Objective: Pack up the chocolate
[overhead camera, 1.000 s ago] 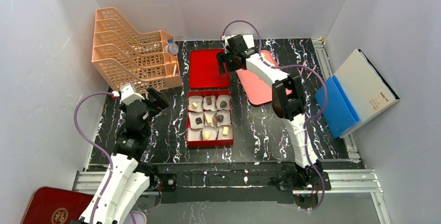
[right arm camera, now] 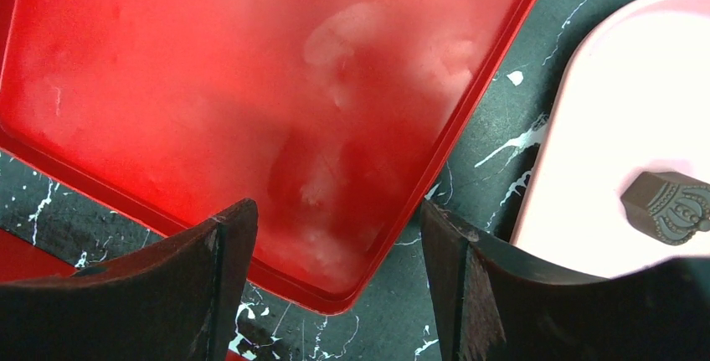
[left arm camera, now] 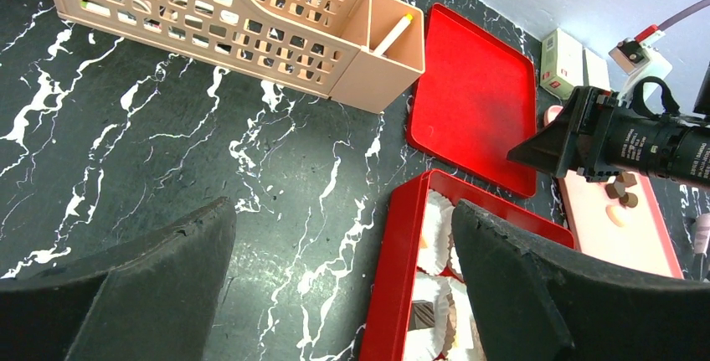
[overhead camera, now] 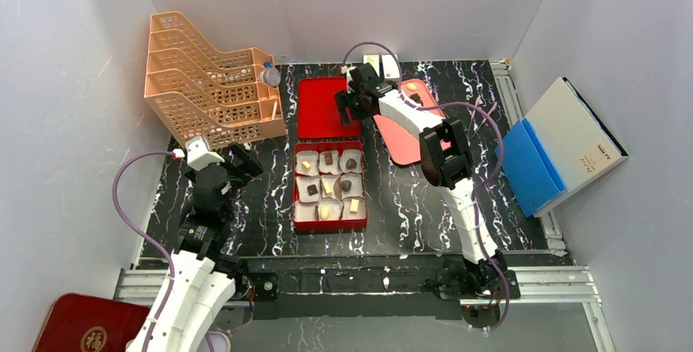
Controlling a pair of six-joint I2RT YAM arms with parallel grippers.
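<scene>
A red box (overhead camera: pixel 297 186) in the centre holds chocolates in paper cups. Its red lid (overhead camera: pixel 319 99) lies flat behind it. My right gripper (overhead camera: pixel 350 105) is over the lid's near right corner, fingers parted, nothing seen between them but the lid's rim below. Several chocolates (right arm camera: pixel 666 206) sit on the pink tray (overhead camera: pixel 404 141) to the right. My left gripper (overhead camera: pixel 243 164) stands open left of the box, nothing between its fingers.
An orange rack (overhead camera: pixel 196 82) fills the back left, with a bottle at its right end. Blue and cream boards (overhead camera: pixel 531 172) lean at the right. Bare table lies right of the box.
My right gripper has moved slightly forward and left over the lid since a second ago, and has stayed about there since. The left arm shifted slightly.
</scene>
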